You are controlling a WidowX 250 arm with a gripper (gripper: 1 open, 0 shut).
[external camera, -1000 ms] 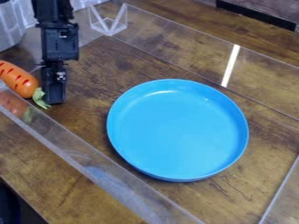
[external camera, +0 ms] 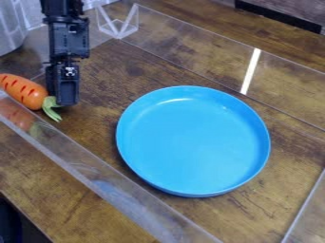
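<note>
An orange toy carrot with a green top lies at the left edge, along the clear wall. My black gripper reaches down from the top left and stands low just beside the carrot, near its green end. The gripper is open; its far side is hard to make out. A round blue plate rests on the wooden floor to the right.
Clear walls border the wooden work area along the front left and right. The floor between the gripper and the plate, and behind the plate, is free.
The carrot has shifted slightly toward the front, its green top now a little lower. The gripper has moved only slightly.
</note>
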